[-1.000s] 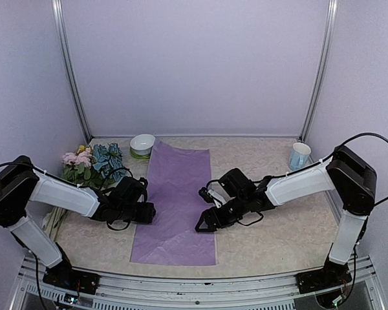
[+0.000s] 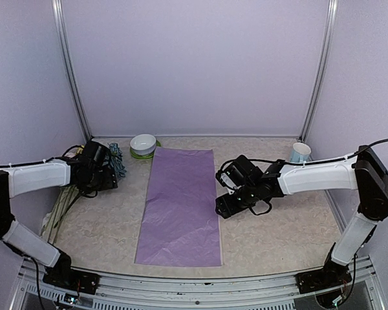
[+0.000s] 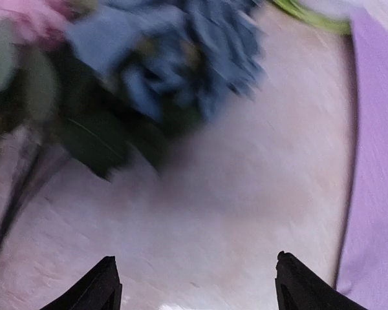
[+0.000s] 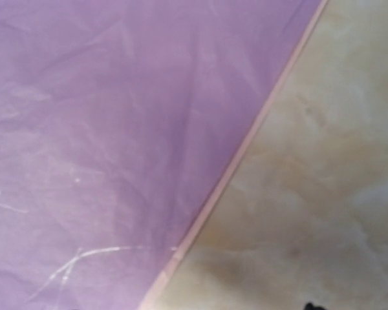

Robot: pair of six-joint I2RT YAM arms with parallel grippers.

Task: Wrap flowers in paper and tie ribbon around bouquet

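Observation:
Fake flowers lie at the left wall, mostly covered by my left arm from above; a blue bloom (image 2: 118, 161) and pale stems (image 2: 56, 213) stick out. In the left wrist view, blurred blue petals (image 3: 161, 51), a pink flower (image 3: 39, 22) and dark leaves fill the upper left. My left gripper is open near them, only tabletop showing between its fingers. A purple wrapping sheet (image 2: 181, 206) lies flat in the middle. Over its right edge is my right gripper (image 2: 226, 208); its fingertips barely show, wide apart, at the bottom of its wrist view, with nothing seen between them.
A white bowl (image 2: 143, 143) on a green dish (image 2: 142, 155) stands at the sheet's far left corner. A light blue mug (image 2: 300, 152) is at the back right. Tabletop right of the sheet is clear apart from my right arm.
My left gripper has swung left from the sheet to the flowers, covering them from above. The right gripper has shifted slightly right and away from the front. Earlier, the sheet slid a little right.

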